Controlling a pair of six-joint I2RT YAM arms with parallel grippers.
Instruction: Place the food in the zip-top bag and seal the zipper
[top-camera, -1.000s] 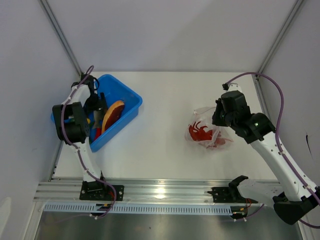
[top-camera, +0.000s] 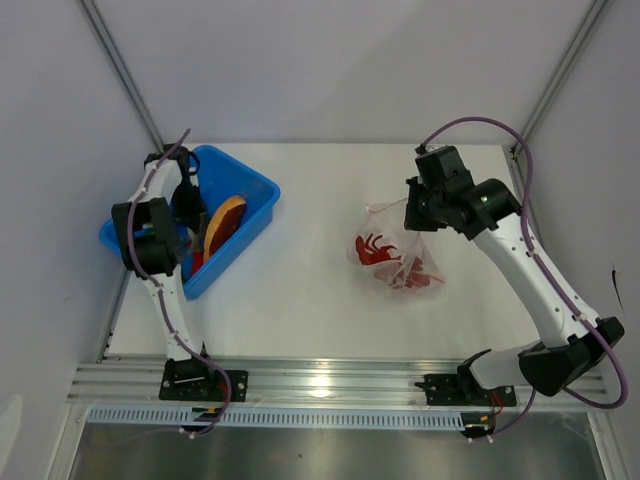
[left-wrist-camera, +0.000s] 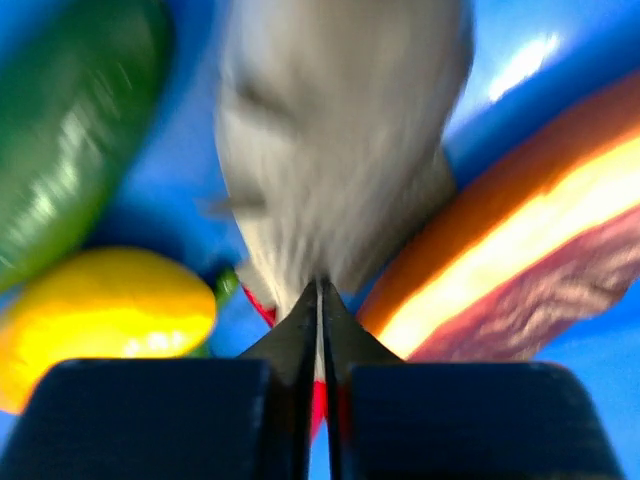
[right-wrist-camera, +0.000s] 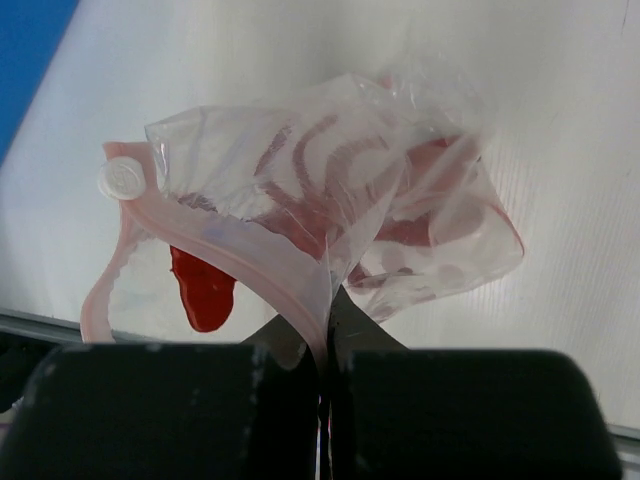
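My left gripper is shut, down in the blue bin over a grey-beige item, with a green cucumber, a yellow lemon-like piece and a sausage-in-bun around it; nothing clearly shows between its fingers. My right gripper is shut on the pink zipper rim of the clear zip top bag at its opening. Red food, including a crab-like shape, shows inside or through the bag.
The blue bin occupies the left of the white table. The table between bin and bag is clear. Metal rails edge the table.
My right arm has moved left across the table, drawing the bag with it toward the middle. My left gripper has shifted only slightly within the bin. Its fingers have just closed at the grey-beige item there without getting hold of it.
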